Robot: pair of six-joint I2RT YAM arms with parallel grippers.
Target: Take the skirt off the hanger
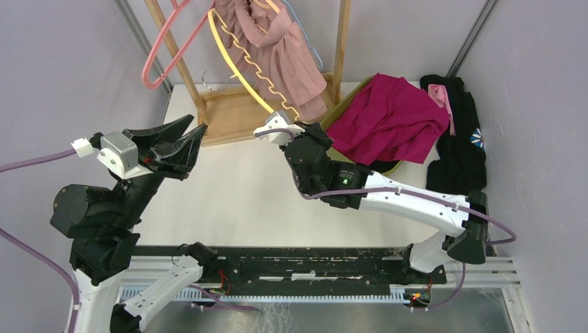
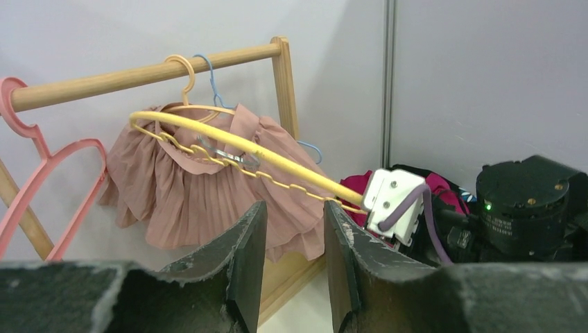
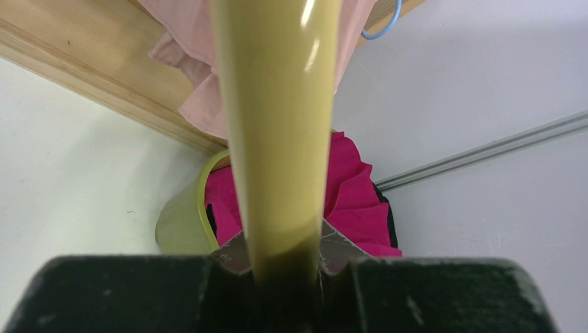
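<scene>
A yellow hanger point(image 1: 241, 62) with a wavy lower bar is held by my right gripper point(image 1: 288, 119), shut on one end of it; the hanger fills the middle of the right wrist view point(image 3: 277, 139). Behind it, a dusty-pink skirt point(image 2: 173, 201) hangs gathered on hangers on the wooden rack. My left gripper point(image 1: 197, 132) is open and empty, off to the lower left of the rack, its fingertips pointed toward the skirt and yellow hanger in the left wrist view.
A pink hanger point(image 1: 148, 73) dangles at the rack's left. An olive bin point(image 3: 180, 215) holds magenta cloth point(image 1: 385, 118), with black clothing point(image 1: 457, 166) beside it. The white table is clear at front centre.
</scene>
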